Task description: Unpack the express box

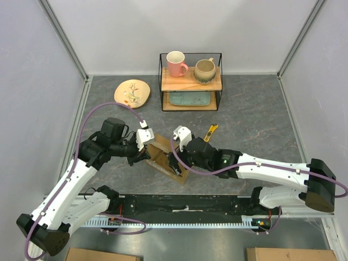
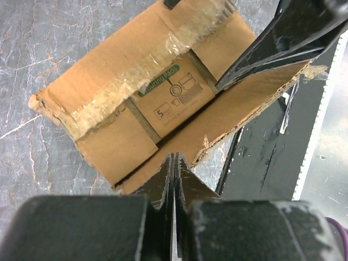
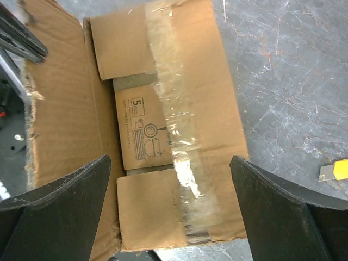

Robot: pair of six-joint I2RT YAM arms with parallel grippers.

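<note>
A cardboard box (image 1: 163, 147) (image 2: 125, 60) (image 3: 204, 119) lies at the table's middle, flaps partly up, with clear tape along them and a smaller printed carton (image 2: 179, 98) (image 3: 141, 136) visible inside. My left gripper (image 1: 140, 157) is shut with nothing between its fingers, over the box's left end. My right gripper (image 1: 174, 166) stands open over the box's right part; its fingers show at both lower sides of the right wrist view, around the flaps but not visibly closed on them.
A yellow box cutter (image 1: 212, 130) (image 3: 341, 169) lies right of the box. Behind are a plate (image 1: 132, 93) and a wire shelf (image 1: 191, 107) with two mugs and a tray. The right part of the table is mostly clear.
</note>
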